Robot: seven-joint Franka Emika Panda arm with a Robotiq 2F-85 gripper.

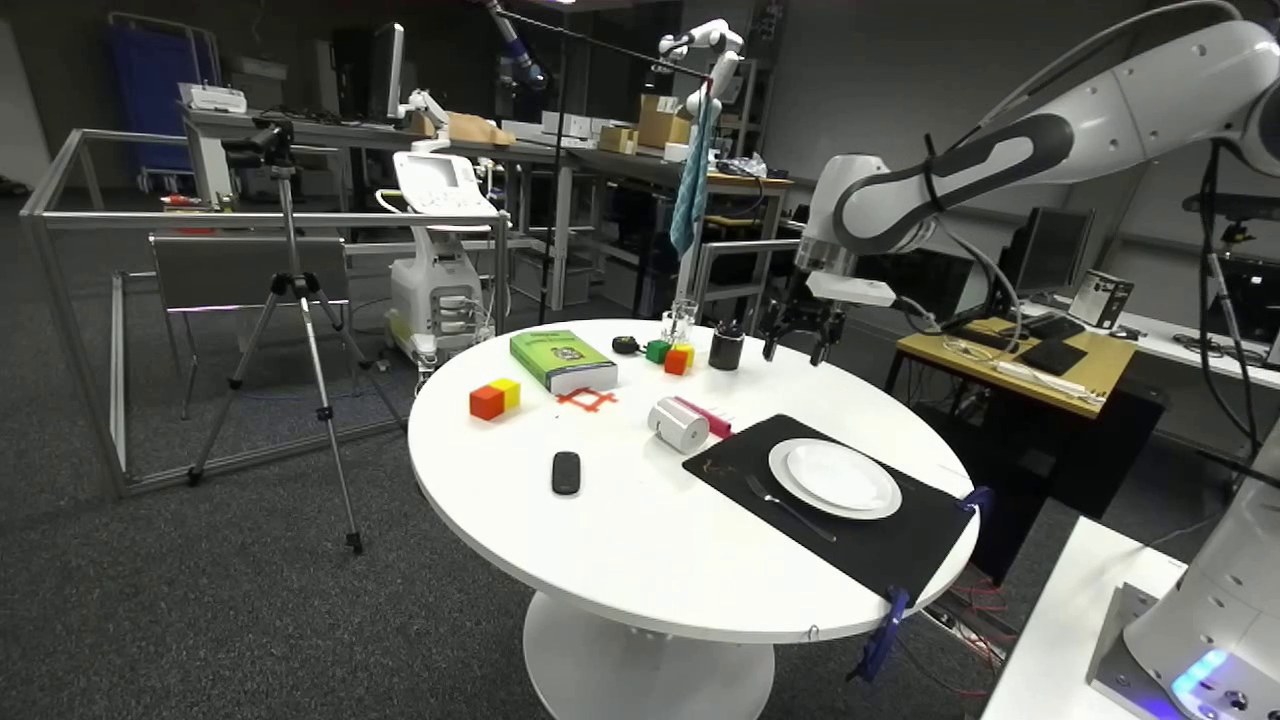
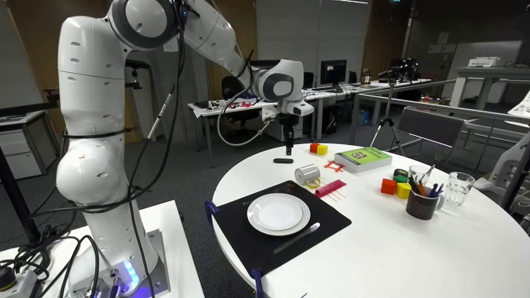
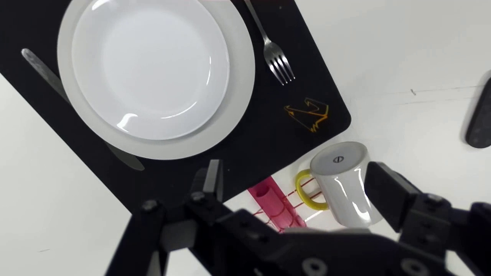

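Note:
My gripper (image 1: 793, 353) hangs open above the round white table, with nothing held. In the wrist view its dark fingers (image 3: 386, 188) are spread wide along the lower part. A white mug (image 3: 347, 193) with a yellow handle lies on its side, its base facing up the view, near the right finger. Beside the handle is a pink rolled piece (image 3: 278, 204), partly hidden by the gripper. Two stacked white plates (image 3: 152, 69) rest on a black placemat (image 3: 257, 133). A fork (image 3: 276, 59) and a knife (image 3: 46, 73) flank them, the knife partly under the plate rim.
A black remote-like object (image 1: 566, 473) lies near the table's edge. Green book (image 1: 563, 358), coloured blocks (image 1: 487, 402) and a dark mug of pens (image 2: 421, 203) stand elsewhere on the table, with glasses (image 2: 458, 188) by the pens. Blue clamps (image 1: 885, 630) grip the placemat's edge.

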